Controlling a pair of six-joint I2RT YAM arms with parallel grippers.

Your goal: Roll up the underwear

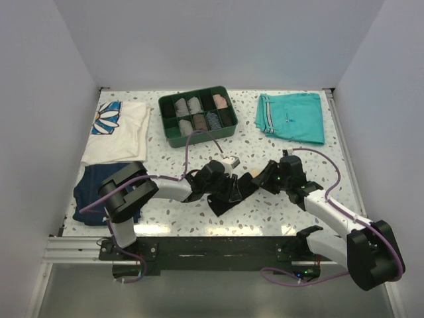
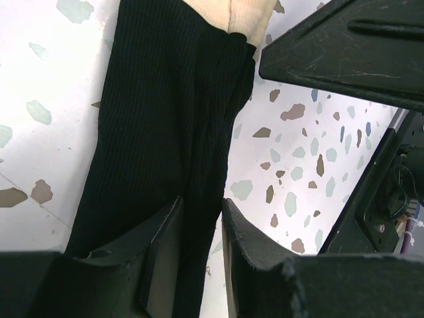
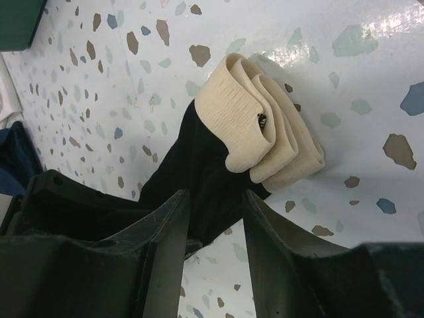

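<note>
The underwear is folded into a long black strip lying slantwise at the front middle of the table. Its beige waistband end is folded over in several layers at the right. In the left wrist view, my left gripper is partly open at the edge of the black cloth, one finger over the fabric and the other by its border. My right gripper is also partly open, close to the waistband, with black cloth visible beyond its fingertips. Whether either gripper touches the cloth is unclear.
A green divided box with rolled items stands at the back. Turquoise cloth lies at back right, white cloth and navy cloth at left. Both grippers are close together; my right one looms in the left wrist view.
</note>
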